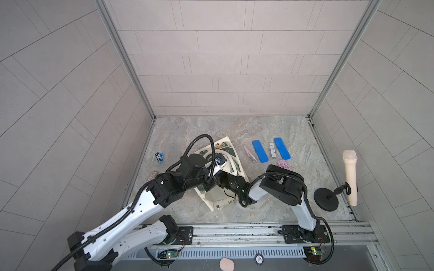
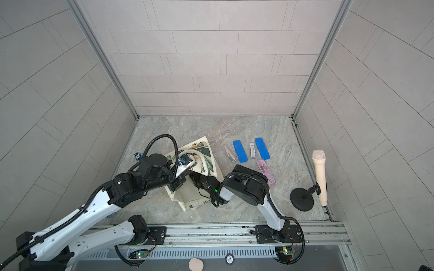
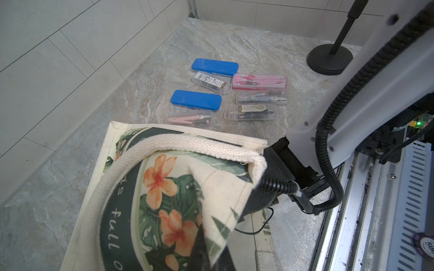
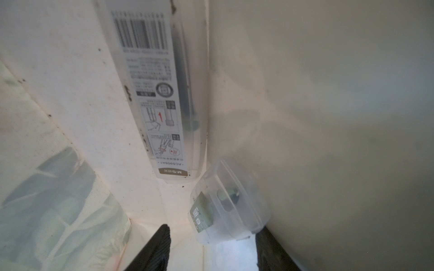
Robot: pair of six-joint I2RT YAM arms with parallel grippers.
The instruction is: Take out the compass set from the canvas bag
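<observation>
The canvas bag [image 3: 176,189] lies on the counter, printed with flowers. My left gripper [image 1: 212,174] is at its upper part, shut; what is between its fingers is hidden by fabric in the left wrist view. My right gripper is inside the bag, part open. In the right wrist view a clear compass case [image 4: 226,203] sits just beyond and between its fingertips, and another compass case [image 4: 153,94] with a barcode label lies along the bag wall.
Several cases lie right of the bag, among them a blue case [image 1: 260,151] and a pink case [image 2: 265,173]. A black stand [image 1: 325,198] stands at the right. A small blue item [image 1: 159,157] lies at the left.
</observation>
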